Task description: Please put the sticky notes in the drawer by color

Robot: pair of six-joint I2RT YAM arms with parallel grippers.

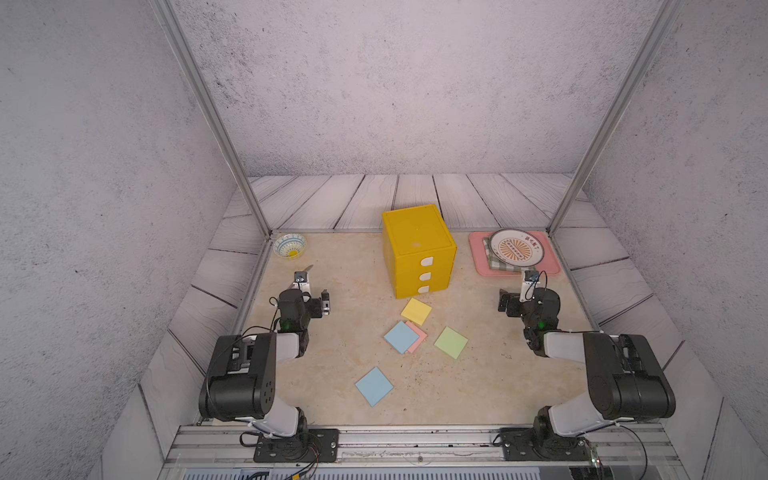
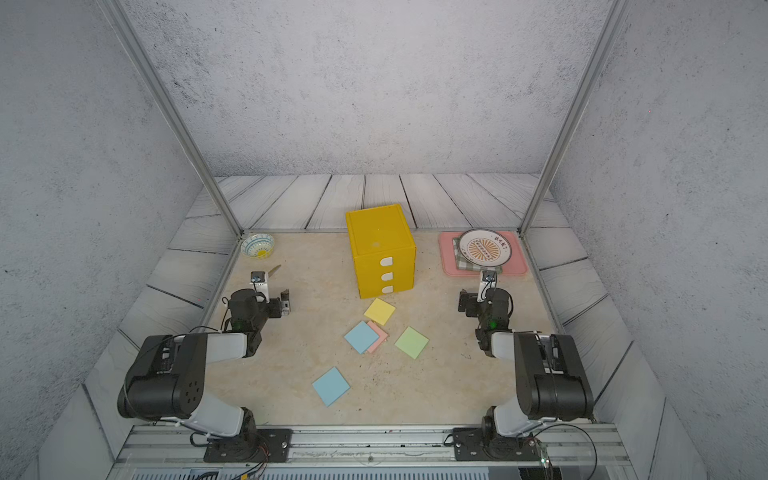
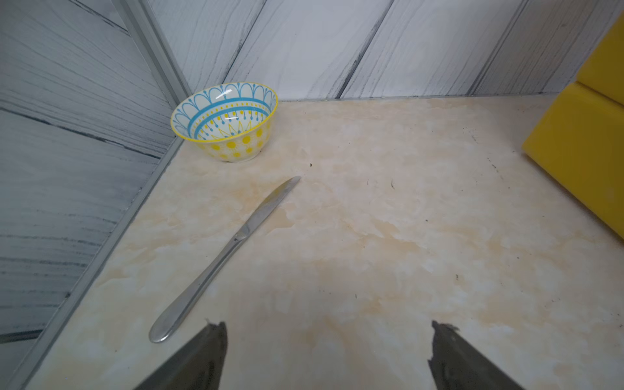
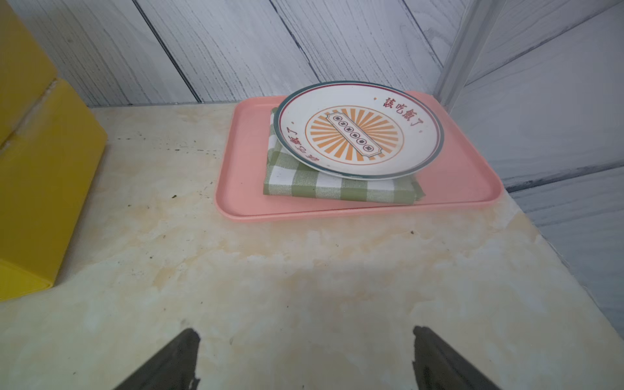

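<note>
The yellow drawer unit (image 1: 418, 256) stands at the back middle of the table, its three drawers closed and their white handles facing front. Just in front of it lies a yellow sticky note (image 1: 416, 311). A blue note (image 1: 400, 337) partly covers a pink note (image 1: 417, 339). To their right is a green note (image 1: 451, 342), and a second blue note (image 1: 374, 386) lies apart near the front edge. My left gripper is open and empty over the left side. My right gripper, also open and empty, hangs over the right side.
A patterned bowl (image 3: 237, 143) sits in the back left corner, with a knife (image 3: 227, 250) in front of it. At the back right, a pink tray (image 4: 243, 169) bears a checked cloth (image 4: 325, 185) and a plate (image 4: 416, 146). Bare table surrounds the notes.
</note>
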